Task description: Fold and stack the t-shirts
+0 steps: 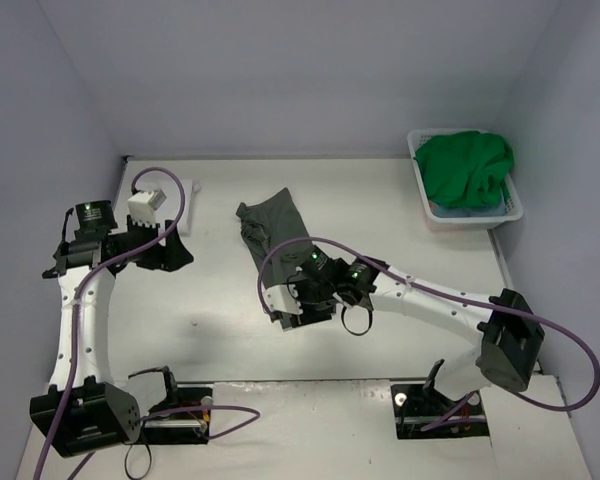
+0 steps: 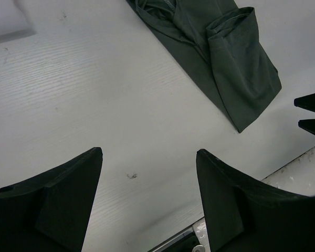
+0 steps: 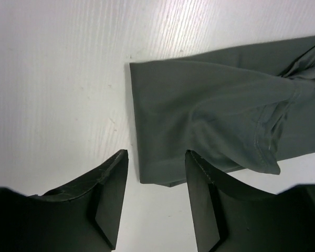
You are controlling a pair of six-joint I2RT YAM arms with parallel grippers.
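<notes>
A dark grey-green t-shirt (image 1: pixel 278 220) lies on the white table, a long piece with a folded-over part, seen closely in the right wrist view (image 3: pixel 178 115). My right gripper (image 1: pixel 305 315) hangs over the near end of the shirt; its fingers (image 3: pixel 205 184) are apart, with nothing between them and the cloth beyond them. My left gripper (image 1: pixel 175 255) is open at the table's left, empty, clear of the shirt, which shows at the upper right of the left wrist view (image 2: pixel 236 79).
A white basket (image 1: pixel 512 208) holding green cloth (image 1: pixel 460 165) stands at the back right. A white flat item (image 1: pixel 185 200) lies at the back left, partly behind the left arm. The table between basket and shirt is clear.
</notes>
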